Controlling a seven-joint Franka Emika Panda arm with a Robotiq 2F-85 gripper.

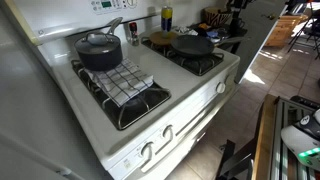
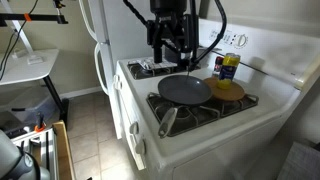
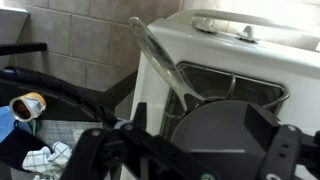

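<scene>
A dark frying pan (image 2: 185, 90) rests on the burner grate of the white stove, its long metal handle (image 2: 168, 123) reaching past the front side. From the wrist, the dark pan (image 3: 220, 128) fills the space below my gripper, and its handle (image 3: 160, 55) slants up to the left. The fingers stand wide apart with nothing visible between them. In the second exterior view my gripper (image 2: 174, 48) hangs above the pan, clear of it. The first exterior view shows the pan (image 1: 194, 45) on the far burners, with part of the arm at the right.
A lidded pot (image 1: 100, 50) and a striped cloth (image 1: 123, 82) lie on the other burners. Behind the pan are a brown round board (image 2: 229, 91) and a yellow-labelled container (image 2: 229, 68). A can (image 3: 29, 105) stands off to one side, away from the stove.
</scene>
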